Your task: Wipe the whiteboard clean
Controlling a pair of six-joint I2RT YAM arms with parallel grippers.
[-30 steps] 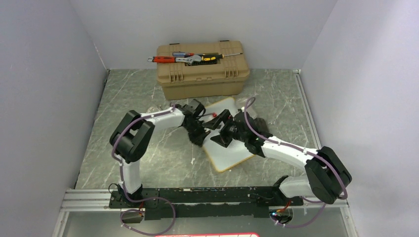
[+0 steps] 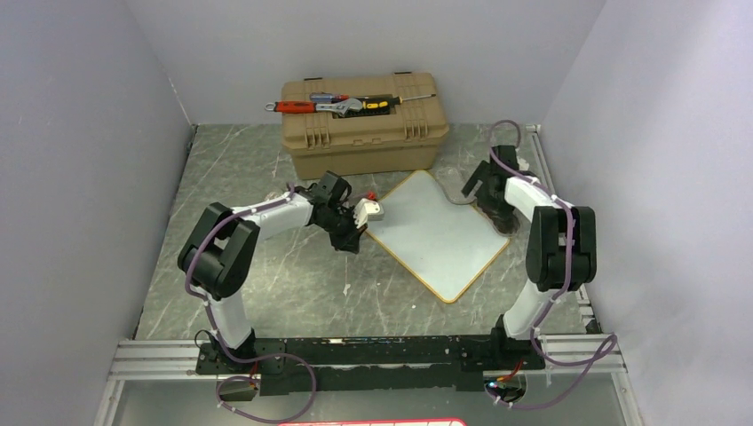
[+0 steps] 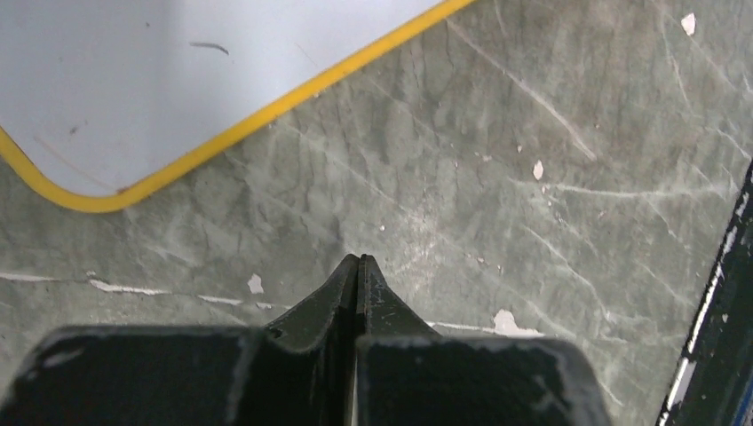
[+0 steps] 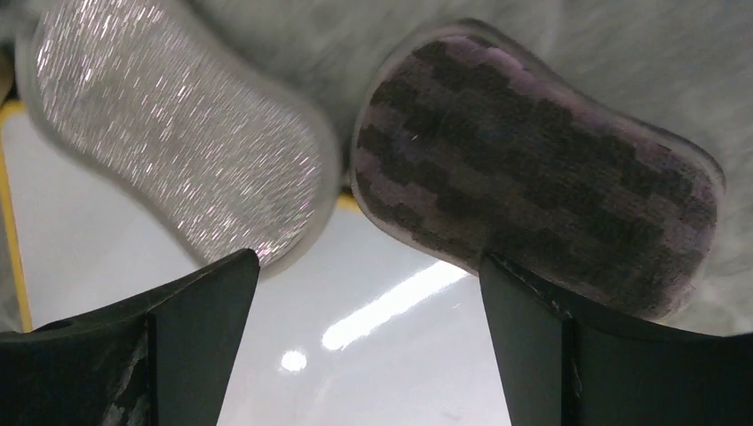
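The whiteboard [image 2: 439,235], edged in yellow, lies slantwise on the table; a short dark mark [image 3: 209,46] shows on it in the left wrist view. My left gripper is shut by the board's left edge, nothing visible between its fingertips. Over the board's far right edge, my right gripper stands open and empty. Beyond its fingers lie two waisted pads, maybe erasers: a glittery grey pad [image 4: 186,133] overlapping the board's edge and a dark checkered pad [image 4: 533,169] right of it. The right arm partly hides them from above.
A tan toolbox [image 2: 368,146] stands behind the board, with a wrench [image 2: 311,106] and screwdrivers on its lid. Part of a small red thing [image 2: 371,195] shows beside the left wrist. Bare table lies to the left and in front of the board.
The whiteboard has shifted right since about a second ago. My right arm has since swung right to the board's far right edge. The left gripper drew slightly left.
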